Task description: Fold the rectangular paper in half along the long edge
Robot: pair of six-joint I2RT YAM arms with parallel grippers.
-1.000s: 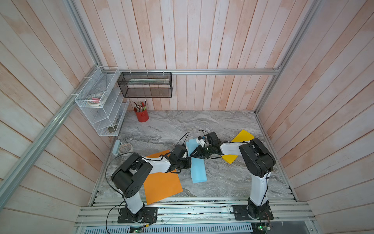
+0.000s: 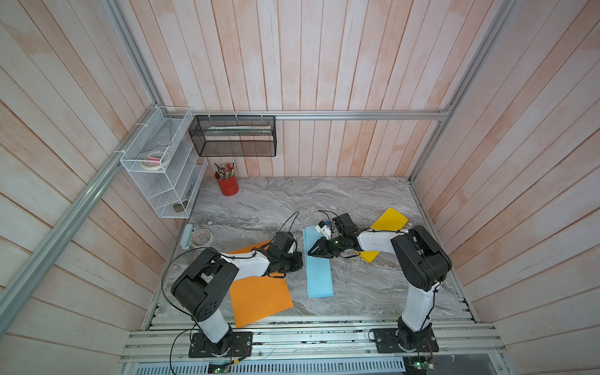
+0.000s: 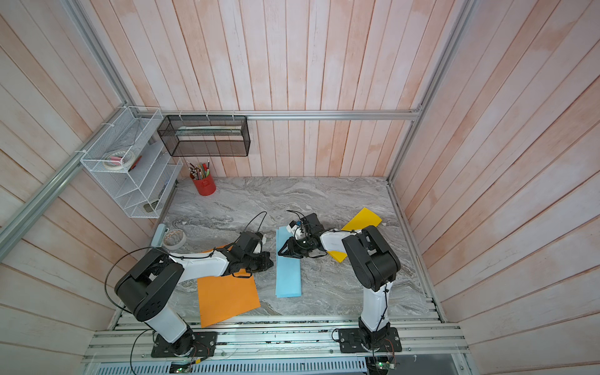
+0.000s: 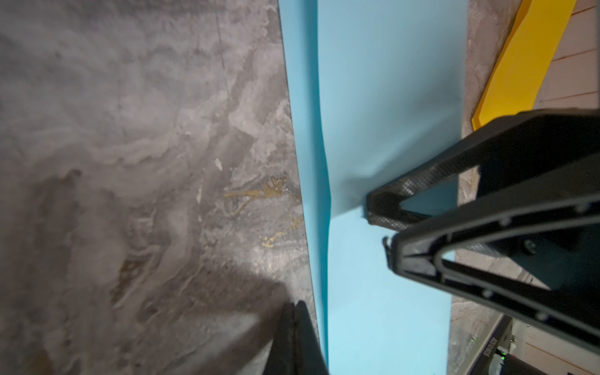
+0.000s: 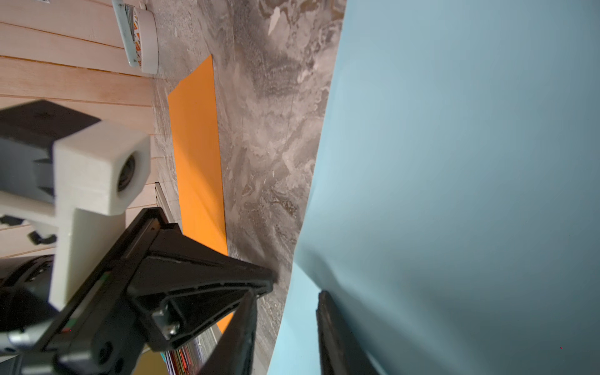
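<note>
The light blue paper point(image 2: 320, 278) lies folded lengthwise, its long sides running front to back. Along its left side, a narrow strip of the lower layer point(image 4: 304, 106) shows beyond the upper layer's edge, which bulges slightly. My right gripper is open over the paper, with its fingertips point(image 4: 400, 250) low near the upper layer's left edge; whether they press on it I cannot tell. Just left of the paper, my left gripper is shut, with nothing showing between its fingers. The right arm hides part of the paper's far half in the top views.
Orange paper point(image 2: 259, 300) lies under the left arm, and yellow paper point(image 2: 388, 220) under and behind the right arm. A red pen cup point(image 2: 228, 185) and a tape roll point(image 2: 202, 238) stand at the left. The back of the table is clear.
My left gripper has drawn back a little to the left, off the paper's edge. The right gripper has shifted slightly right and nearer the front, and the paper has slid slightly toward the front.
</note>
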